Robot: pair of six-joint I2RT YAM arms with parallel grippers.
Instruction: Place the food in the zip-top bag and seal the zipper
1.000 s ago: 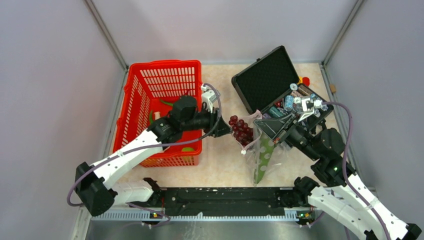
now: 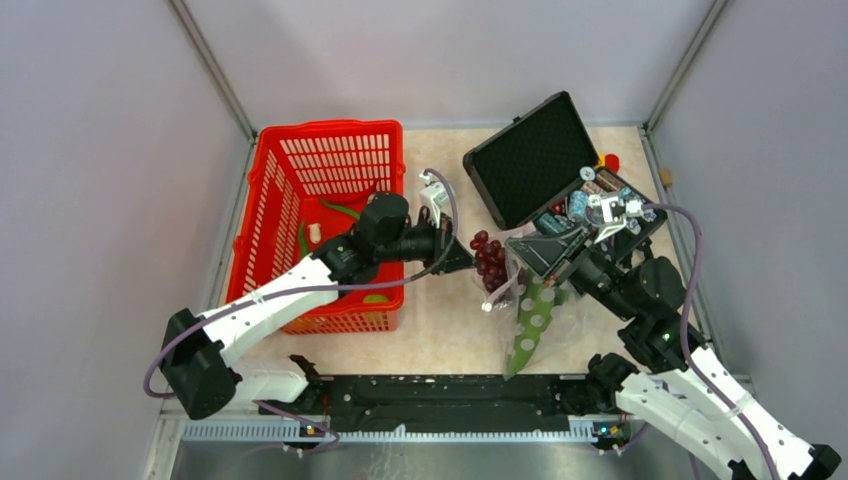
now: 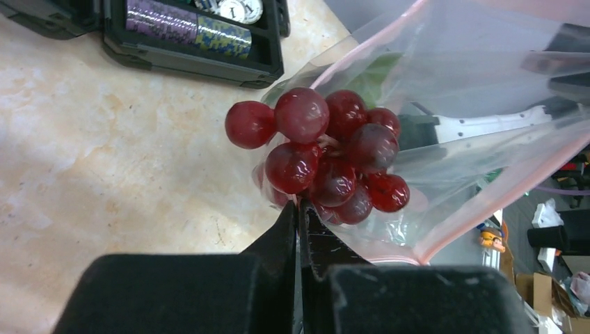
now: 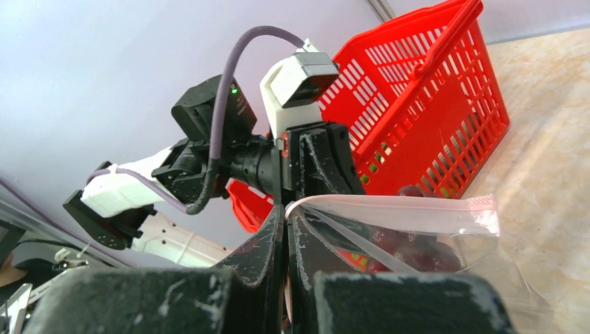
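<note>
A bunch of red grapes (image 3: 334, 160) rests at the mouth of the clear zip top bag (image 3: 445, 229), several grapes sticking out past its edge. My left gripper is shut, its tips against the underside of the bunch; nothing clearly shows between them. The bag's pink zipper rim (image 4: 403, 214) is pinched at one corner by my right gripper, which is shut on it. The mouth gapes open. From above, a green white-dotted shape (image 2: 533, 320) shows at the bag's lower part; whether it lies inside cannot be told.
A red basket (image 2: 400, 215) at the left holds green peppers and other food. Behind the bag stands an open black case (image 2: 535, 160) with poker chips in its tray (image 3: 195, 66). Some table is bare between basket and bag.
My left gripper has moved to the right, toward the bag, and the grapes have shifted slightly right with it. The bag's lower part has swayed a little; the right arm has stayed put.
</note>
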